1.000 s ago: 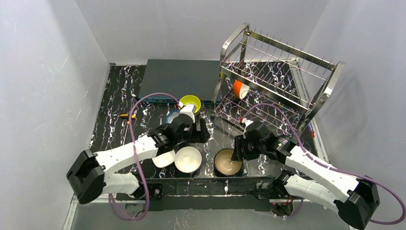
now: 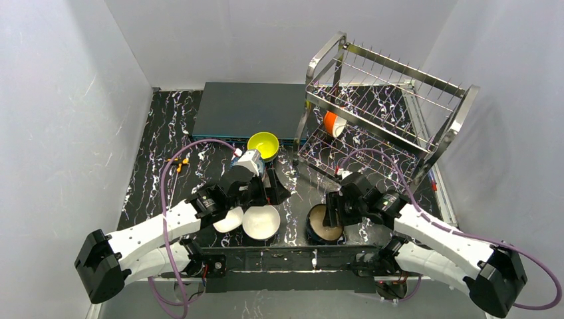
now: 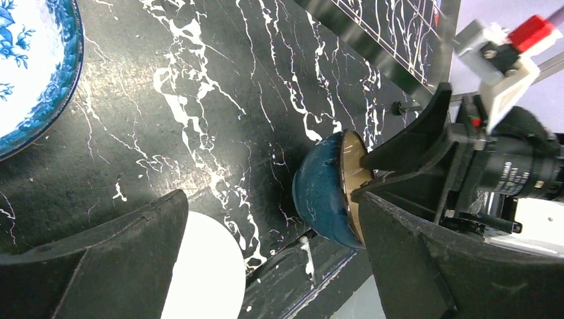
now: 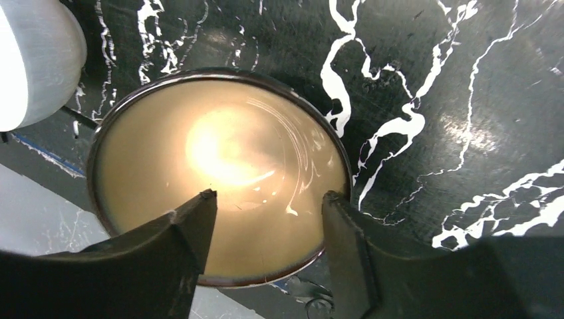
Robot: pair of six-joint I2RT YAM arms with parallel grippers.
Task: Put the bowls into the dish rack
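Observation:
A dark blue bowl with tan inside [image 2: 318,226] stands at the table's front. My right gripper is over it, partly open, fingertips at its back-right part; whether they touch it is unclear. My left gripper [image 2: 276,189] is open above white bowls [image 2: 261,222], with nothing between its fingers. A blue-patterned dish [image 3: 26,73] lies behind them, largely hidden in the top view. A yellow bowl [image 2: 263,143] stands farther back. An orange bowl [image 2: 336,125] sits in the steel dish rack [image 2: 392,139].
A dark flat box [image 2: 246,106] lies along the back. A small orange-black tool [image 2: 179,163] is at left. Grey walls enclose the worktop [image 2: 153,173]; the rack fills the back right.
My left gripper has moved slightly left and toward the front from beside the yellow bowl. The right gripper has shifted only slightly over the tan-lined bowl.

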